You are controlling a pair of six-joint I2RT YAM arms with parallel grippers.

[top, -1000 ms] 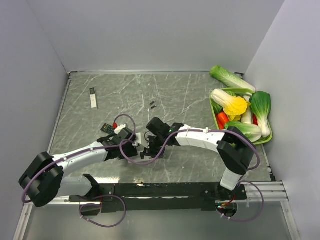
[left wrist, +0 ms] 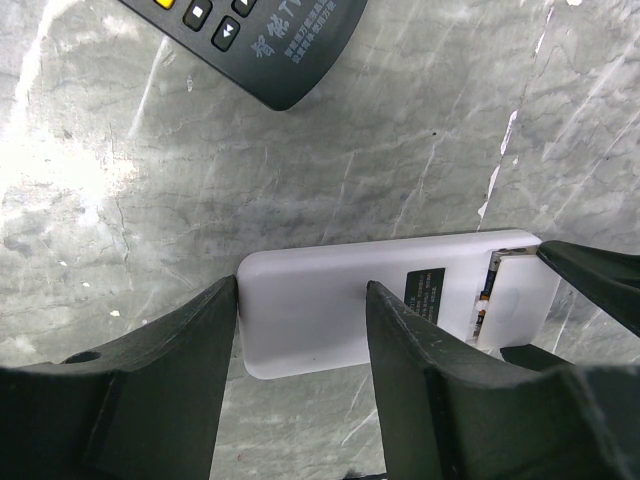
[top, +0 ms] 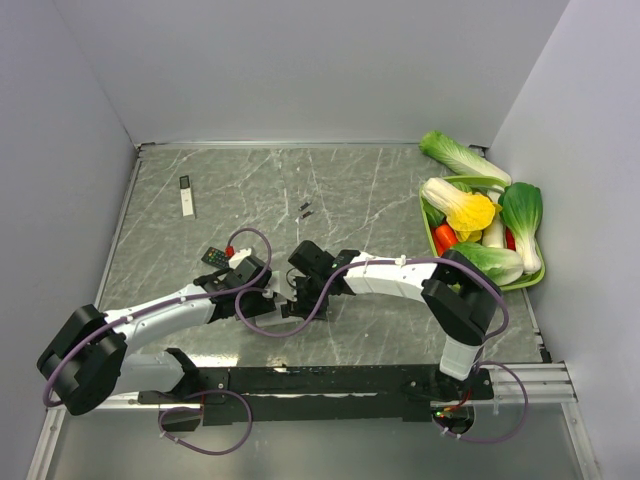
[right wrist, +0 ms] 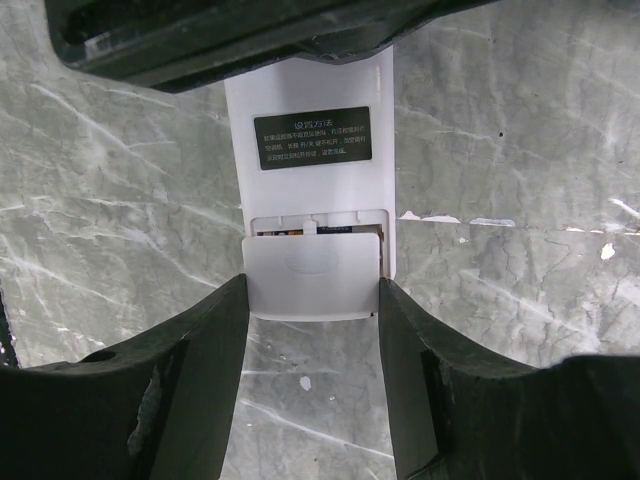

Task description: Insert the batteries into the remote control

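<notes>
Face down lies the white remote control (left wrist: 310,290), a black label on its back. My left gripper is shut on its plain end. At the opposite end my right gripper is shut on the white battery cover (right wrist: 313,275), one finger at each side edge. The cover lies over most of the battery compartment (right wrist: 320,229) but stops short of its upper edge. Through that narrow gap a bit of a battery (right wrist: 285,233) and dark metal shows; the rest is hidden. In the top view both arms hide most of the remote.
A black remote (top: 215,258) lies just beyond the left gripper, and a slim white remote (top: 187,198) is at the back left. Small dark pieces (top: 305,209) rest mid-table. A green vegetable basket (top: 535,274) stands at the right. The back of the table is largely free.
Over the last second the right arm has shifted slightly left and toward the table's front. The left arm has not visibly moved.
</notes>
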